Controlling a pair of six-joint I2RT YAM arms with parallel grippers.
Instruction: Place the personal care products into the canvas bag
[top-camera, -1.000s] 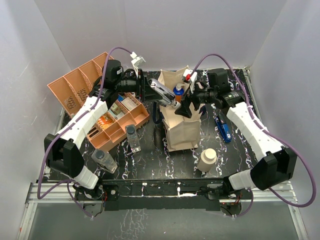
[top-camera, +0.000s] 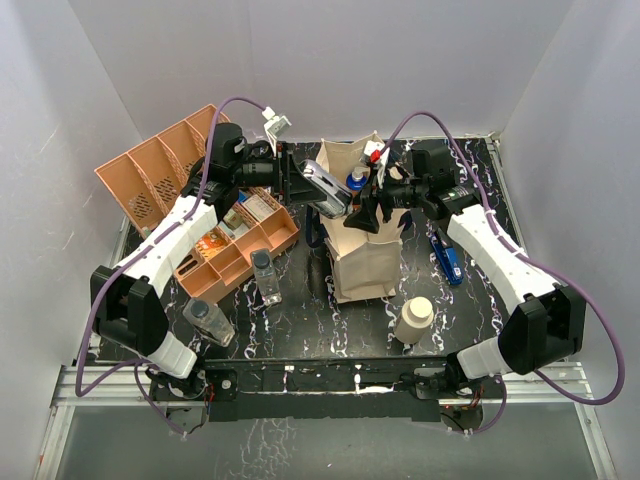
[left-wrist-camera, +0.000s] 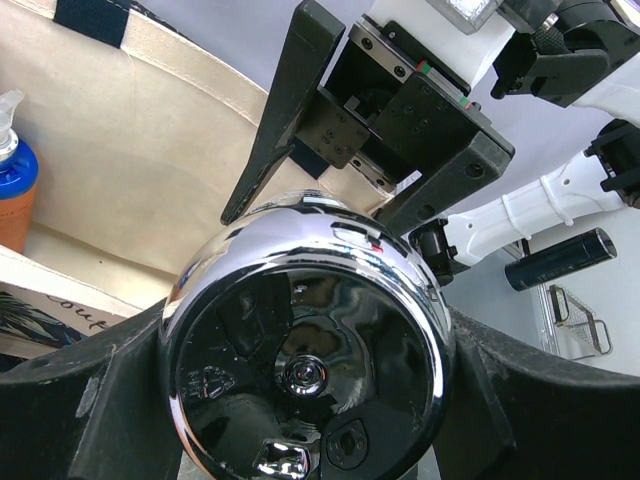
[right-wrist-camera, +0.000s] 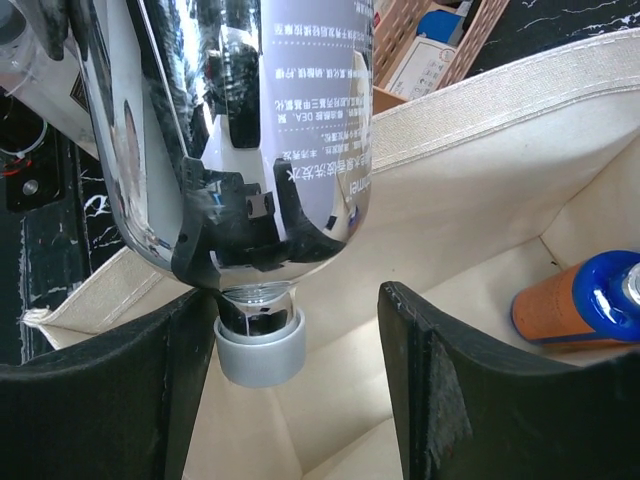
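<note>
A shiny silver bottle (top-camera: 322, 188) is held sideways over the canvas bag (top-camera: 365, 270) by my left gripper (top-camera: 300, 183), shut on it; its chrome base fills the left wrist view. In the right wrist view my right gripper is open, its fingers either side of the bottle's neck and pale cap (right-wrist-camera: 260, 360); whether they touch is unclear. An orange bottle with a blue top (right-wrist-camera: 580, 300) lies or stands inside the bag.
An orange compartment organizer (top-camera: 230, 270) is at the left. Two clear bottles (top-camera: 266, 278) are front-left. A white bottle (top-camera: 414, 320) and blue object (top-camera: 445, 257) are at the right.
My right gripper and arm have shifted slightly around the bottle's cap end, covering more of the orange bottle in the top view. The left arm looks unchanged.
</note>
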